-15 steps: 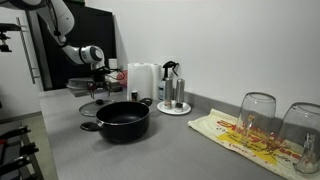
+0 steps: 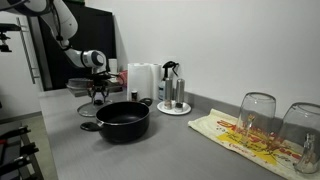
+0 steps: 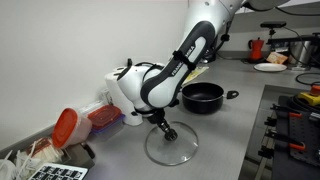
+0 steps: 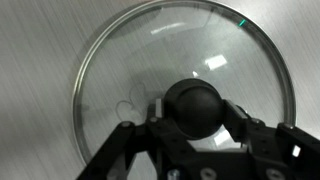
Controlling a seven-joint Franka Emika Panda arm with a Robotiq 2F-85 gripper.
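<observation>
A round glass lid [image 4: 110, 95] with a metal rim lies flat on the table, its black knob [image 4: 197, 108] facing up. In the wrist view my gripper has one finger on each side of this knob; whether they press on it cannot be told. The second exterior view shows the gripper [image 3: 166, 130] pointing down at the knob, low over the lid [image 3: 178, 153]. From the first exterior view, the gripper [image 2: 99, 94] is far off above the lid [image 2: 88, 109], and its fingertips are too small to judge.
A black pot [image 2: 123, 122] stands near the lid. Behind are paper towel rolls [image 2: 143, 80] and a plate [image 2: 174, 108] with bottles. Upturned glasses [image 2: 257, 115] rest on a yellow cloth [image 2: 228, 132]. Red and clear containers [image 3: 72, 128] lie beside the arm.
Over the last second my gripper has come down toward the lid's knob. The lid and the pot have stayed where they were.
</observation>
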